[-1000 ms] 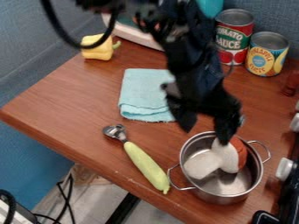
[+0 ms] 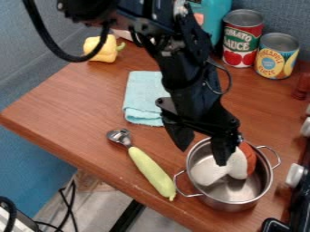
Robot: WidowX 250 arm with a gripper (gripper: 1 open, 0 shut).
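Note:
My black gripper (image 2: 208, 145) hangs over a steel pot (image 2: 224, 195) at the right front of the table, its fingertips at or just above the pot's upper part. In the pot lie a white item (image 2: 213, 170) and an orange-red one (image 2: 244, 159). The gripper looks open, its fingers apart; whether they touch the white item is unclear. A corn cob (image 2: 152, 172) lies left of the pot beside a metal scoop (image 2: 119, 136).
A blue folded cloth (image 2: 143, 95) lies mid-table, a yellow pepper (image 2: 104, 49) at the back left. A tomato can (image 2: 241, 41), another can (image 2: 277, 57) and small bottles line the back and right. The left table area is otherwise clear.
The arm moved quickly a second ago and has shifted slightly left and down over the pot. The pot and its contents look unmoved.

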